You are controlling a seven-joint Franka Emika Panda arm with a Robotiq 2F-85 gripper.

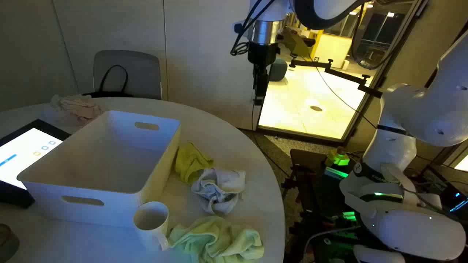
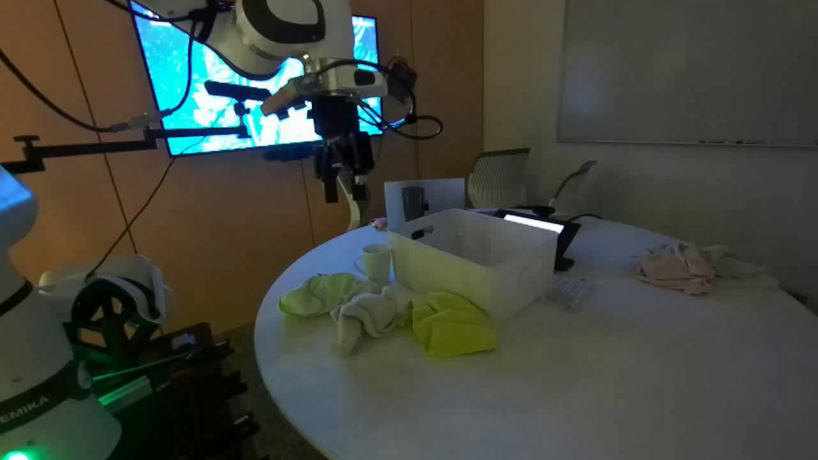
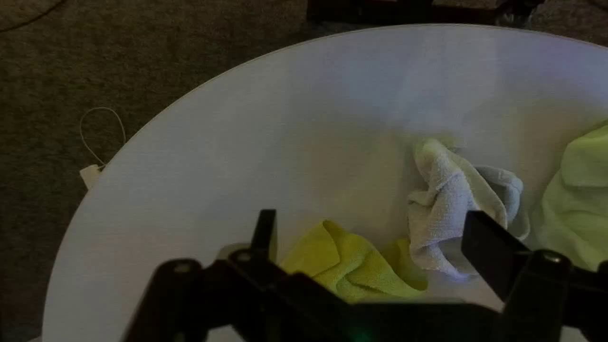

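My gripper is open, its fingers wide apart with nothing between them. It hangs high above the table, pointing down. Below it in the wrist view lie a crumpled yellow cloth (image 3: 350,265) and a whitish-grey cloth (image 3: 447,199), side by side. A pale green cloth (image 3: 581,199) is cut off at the right edge. In exterior view 1 these three cloths form a row along the right side of a white bin (image 1: 162,168), the yellow one closest to its wall. The part of the bin's floor that shows is bare.
Close to the bin's corner stands a white mug (image 1: 151,223), beside the green cloth. A lit tablet (image 1: 26,153) is on the bin's other side. Pinkish cloth (image 2: 675,268) lies farther off on the round table (image 2: 613,383). Much of the tabletop in front is clear.
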